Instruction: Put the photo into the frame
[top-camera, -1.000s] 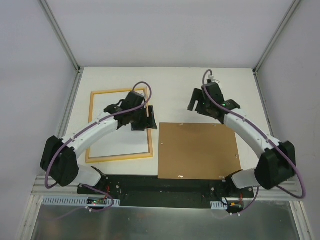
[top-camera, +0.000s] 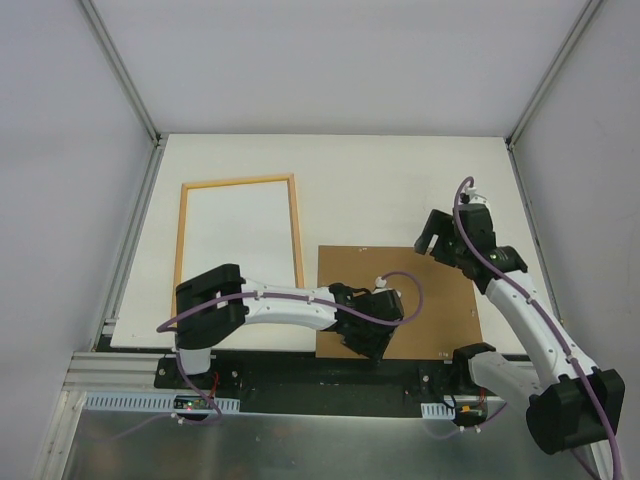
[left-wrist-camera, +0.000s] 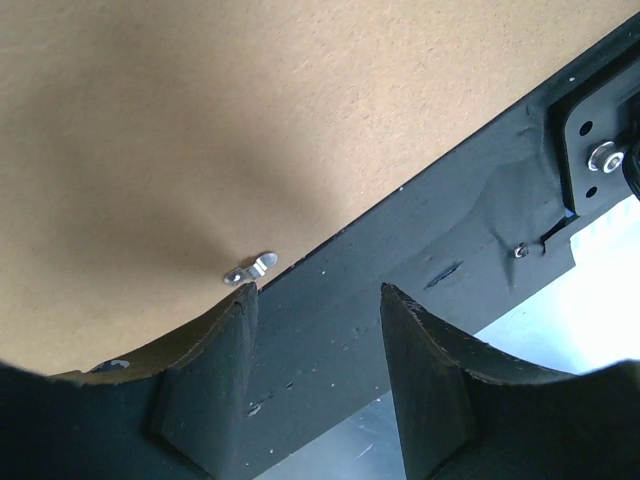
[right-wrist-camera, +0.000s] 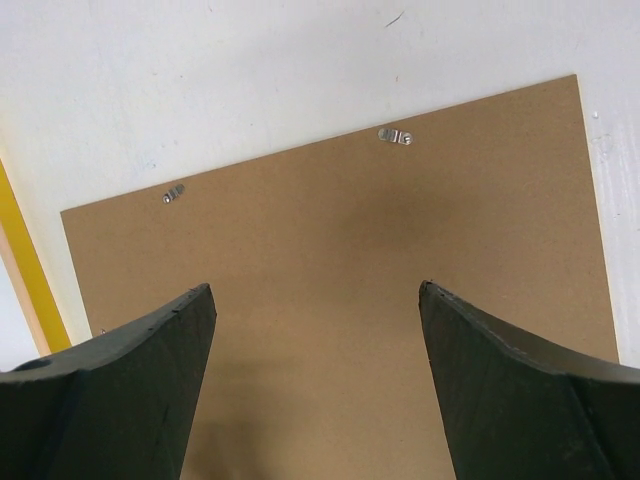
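A brown backing board (top-camera: 448, 310) lies on the right of the white table, small metal tabs (right-wrist-camera: 394, 136) along its edges. Left of it lies a wooden frame (top-camera: 236, 182) with white inside. My left gripper is low at the board's front edge, fingers apart, beside a metal tab (left-wrist-camera: 250, 267), nothing visible between them. My right gripper stands open over the board's back right part, nothing between its fingers. I cannot pick out a separate photo.
A black rail (left-wrist-camera: 430, 250) with a bracket runs along the table's front edge. The back of the table (top-camera: 380, 180) is clear.
The left arm has swung from over the frame rightward and forward to the board's front edge. The right arm has moved to the right.
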